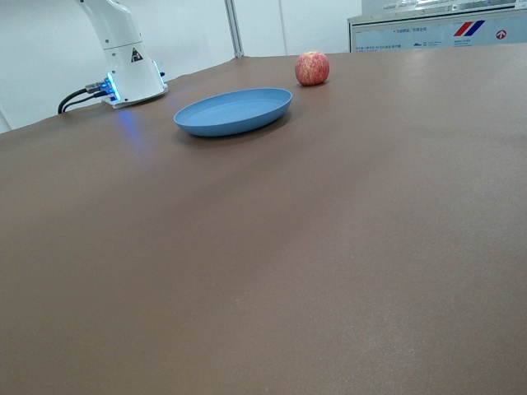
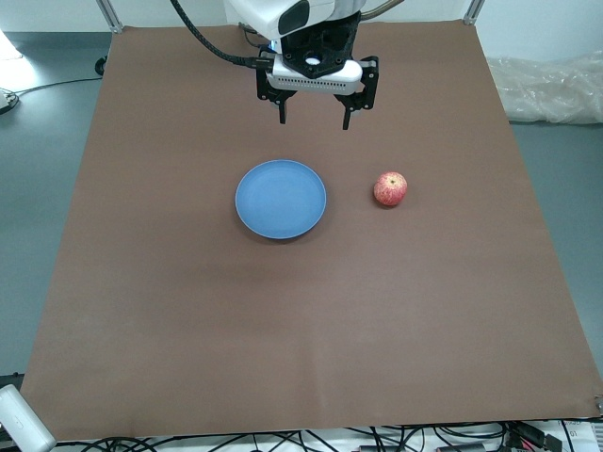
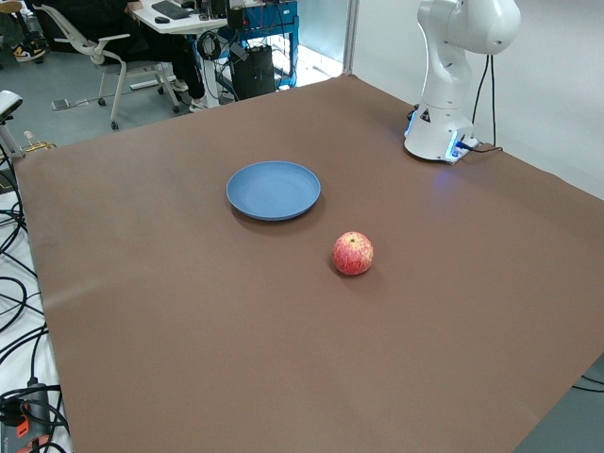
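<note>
A blue plate (image 2: pixel 280 199) lies flat on the brown table (image 2: pixel 301 330), with a red apple (image 2: pixel 390 188) apart from it to the right in the left view. The plate (image 3: pixel 273 191) and apple (image 3: pixel 353 253) also show in the right view, and the plate (image 1: pixel 232 111) and apple (image 1: pixel 311 67) in the top view. My gripper (image 2: pixel 314 116) hangs at the far side, above and beyond both, open, with nothing between its two widely spaced black fingers. The top and right views show the arm's base, not the gripper.
The rest of the tabletop is bare. The white arm base (image 3: pixel 436 132) stands at the table's edge. Cables (image 2: pixel 283 443) run along the near edge in the left view. A chair, person and desk are off the table in the right view.
</note>
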